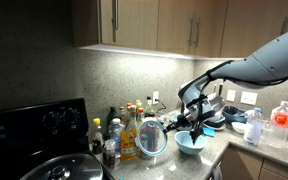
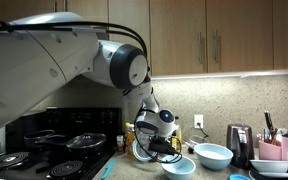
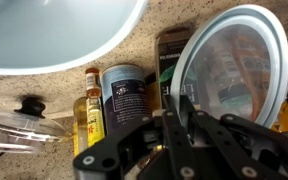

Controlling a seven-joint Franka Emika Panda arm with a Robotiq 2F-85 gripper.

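Observation:
A round, see-through piece with a pale rim, perhaps a lid or a strainer (image 1: 151, 138), stands tilted nearly upright above the counter, in front of the bottles. My gripper (image 1: 170, 127) is shut on its rim. In the wrist view the rim of this round piece (image 3: 277, 62) passes between the dark fingers of the gripper, and bottles show through its middle. The gripper (image 2: 170, 157) also appears in exterior view 2, over the counter; there the round piece is mostly hidden behind the arm.
A pale blue bowl (image 1: 190, 143) sits right of the gripper on the counter. Several bottles (image 1: 116, 130) crowd the left side by the stove (image 1: 49, 128). A black pan (image 2: 82, 143) rests on the stove. Bare counter (image 1: 169, 168) lies at the front.

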